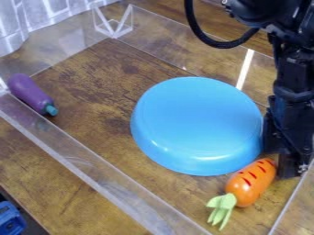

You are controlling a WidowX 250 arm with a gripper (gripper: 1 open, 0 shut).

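Note:
The black gripper (285, 156) is at the right edge, low by the upper end of an orange toy carrot (251, 184) with a pale green top. Its fingers are dark and partly hidden, so their opening is unclear. A blue round object (196, 124), like an upturned bowl or plate, lies just left of the gripper, beside the carrot.
A purple toy (28, 92) with a teal tip lies at the left. Clear plastic walls (86, 174) border the wooden surface. A blue object (7, 218) sits outside at the lower left. The upper-left wood is clear.

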